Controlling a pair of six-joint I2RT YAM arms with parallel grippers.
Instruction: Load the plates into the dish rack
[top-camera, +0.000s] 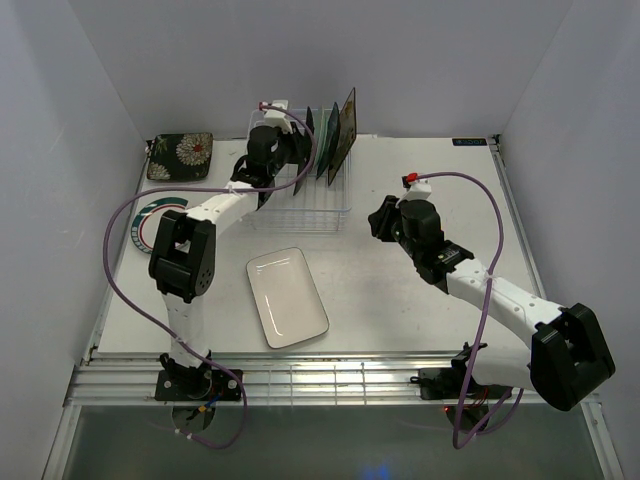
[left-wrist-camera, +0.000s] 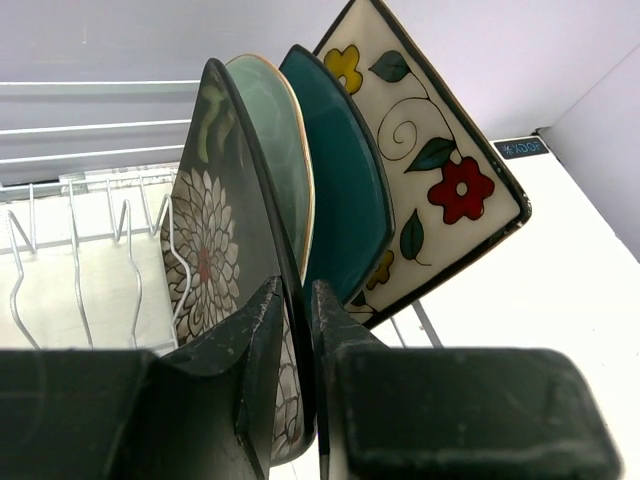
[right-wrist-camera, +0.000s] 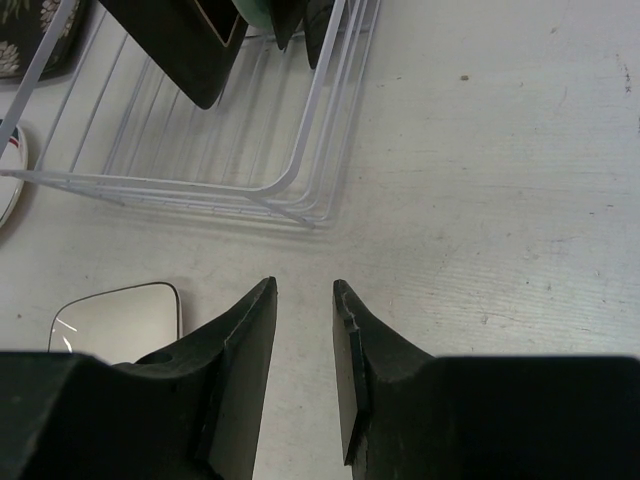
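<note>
In the white dish rack (top-camera: 320, 219), plates stand on edge: a dark flower plate (left-wrist-camera: 205, 250), a mint plate (left-wrist-camera: 285, 140), a teal plate (left-wrist-camera: 340, 200) and a cream floral plate (left-wrist-camera: 440, 190). My left gripper is at the dark plate's near edge, a finger to either side; whether it grips is unclear. My right gripper hangs open and empty over the table, right of the rack. A plain cream plate (top-camera: 287, 297) lies in front of the rack. A red-and-teal rimmed plate (top-camera: 145, 225) and another dark flower plate (top-camera: 180, 157) lie at the left.
Walls enclose the table at back and sides. The table (top-camera: 440, 160) right of the rack is clear apart from a small dark label (top-camera: 469, 142) at the back edge.
</note>
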